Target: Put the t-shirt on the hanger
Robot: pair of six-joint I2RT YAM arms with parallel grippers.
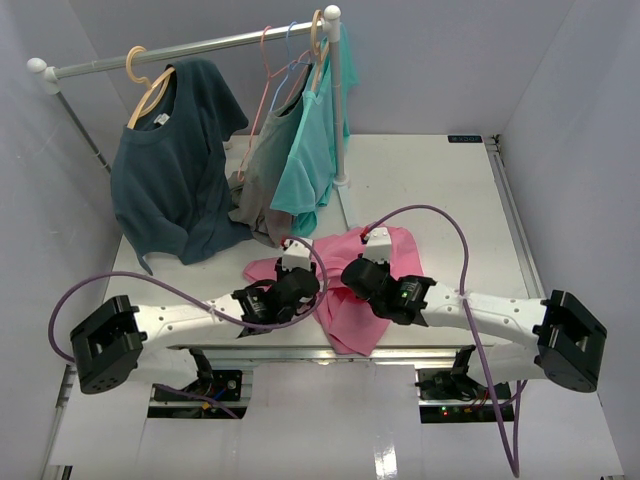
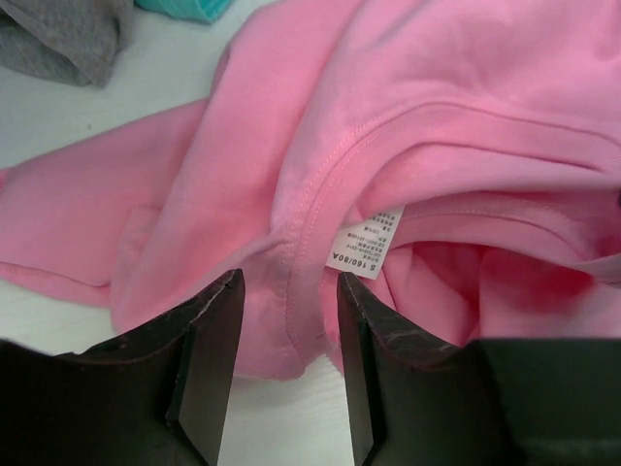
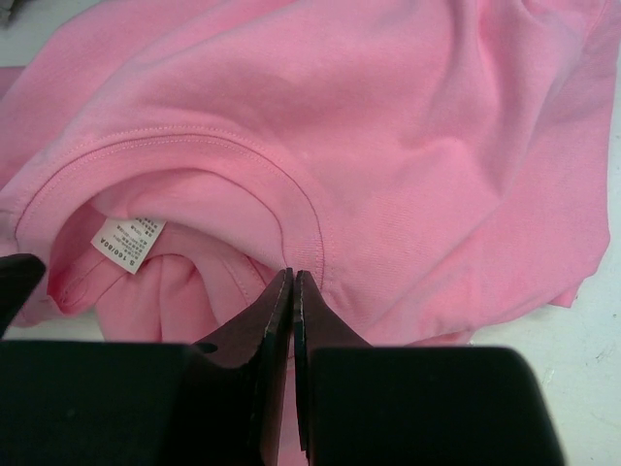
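A pink T-shirt (image 1: pixel 350 320) lies crumpled on the white table, its white label (image 2: pixel 365 243) visible at the collar. My left gripper is open over the shirt's folded collar, fingers apart with pink cloth beneath. My right gripper is shut over the shirt, right of the label, its tips at a stitched seam; whether cloth is pinched between them cannot be told.
A rack (image 1: pixel 190 46) holds hangers with dark teal (image 1: pixel 175 180), grey (image 1: pixel 265 185) and turquoise (image 1: pixel 310 170) shirts, plus pink and blue hangers. The table is clear at the back right.
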